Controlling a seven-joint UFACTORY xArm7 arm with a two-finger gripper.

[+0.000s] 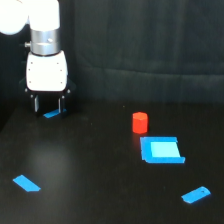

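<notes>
At the back left of the dark table, the white robot arm points down, and its black gripper (48, 103) stands open with its two fingers apart. Nothing shows held between them. A small red block (140, 122) stands right of the middle, well away from the gripper. Just in front of it and a little to the right lies a flat square with a blue border and a pale middle (164, 150). The block is outside this square, near its back left corner.
Blue tape strips lie on the table (95, 170): one at the front left (26, 184), one at the front right (196, 195), and one by the gripper (53, 113). A dark curtain (140, 50) hangs behind. The table's middle is clear.
</notes>
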